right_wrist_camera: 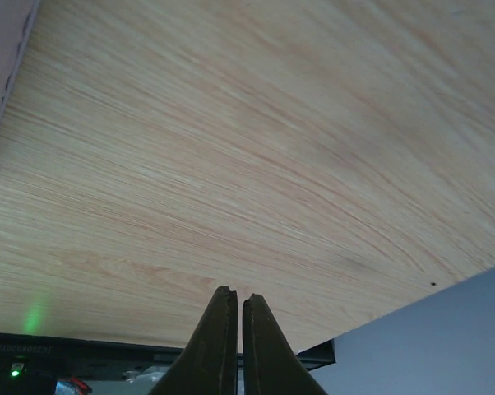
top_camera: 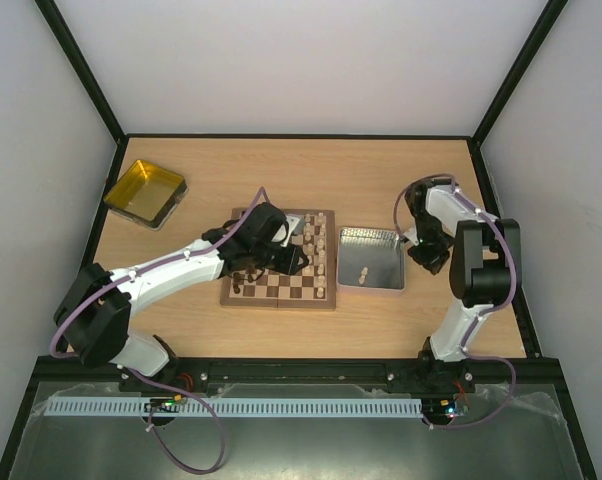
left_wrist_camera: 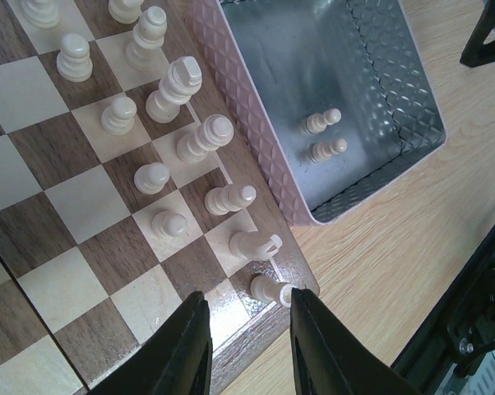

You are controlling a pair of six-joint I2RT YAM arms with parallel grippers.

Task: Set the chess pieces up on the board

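Note:
On the chessboard [top_camera: 278,303], white pieces stand along its right side. In the left wrist view, a white rook [left_wrist_camera: 268,289] is at the near corner, with a knight [left_wrist_camera: 252,245] beside it. My left gripper is open above that corner, holding nothing; the rook appears near its right fingertip. Two white pawns [left_wrist_camera: 322,122] lie in the grey tray. Dark pieces [top_camera: 243,278] are partly hidden under the left arm. Over bare table right of the tray, my right gripper is shut, nothing visible between its fingers.
The grey tray [top_camera: 372,291] with pinkish outer walls stands just right of the board. A yellow tray [top_camera: 147,192] sits at the back left. Table right of the grey tray is bare in the right wrist view.

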